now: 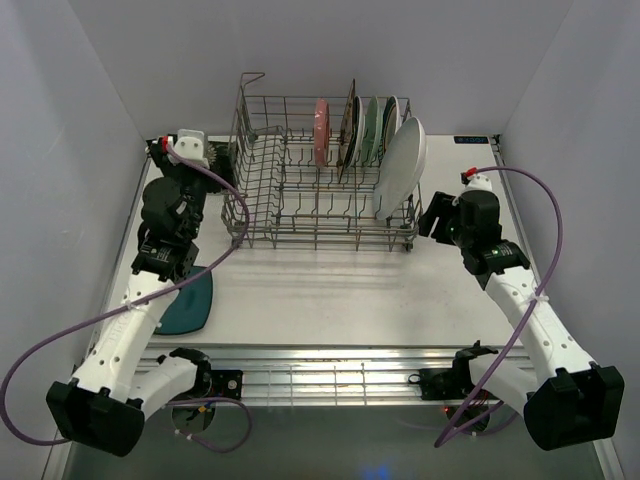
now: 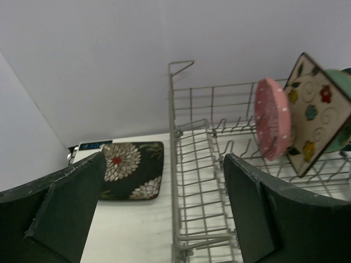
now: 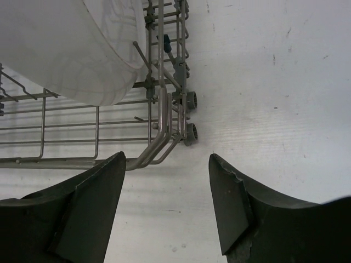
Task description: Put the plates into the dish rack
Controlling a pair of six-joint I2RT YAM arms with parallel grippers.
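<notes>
The dish rack [image 1: 285, 225] holds several upright plates: a pink one [image 1: 321, 130], a patterned square one [image 2: 312, 112], green and white ones, and a large white plate [image 1: 400, 170] at its right end. A dark flowered square plate [image 2: 129, 170] lies left of the rack, and a teal plate [image 1: 185, 310] lies at front left. My left gripper is open above the counter by the rack's left side, pointed toward the flowered plate. My right gripper stands at the rack's front right corner, fingers apart, nothing between them.
Walls close in the counter at left, right and back. The counter [image 1: 300, 300] is clear in front of the rack and to its right. A metal rail runs along the front edge.
</notes>
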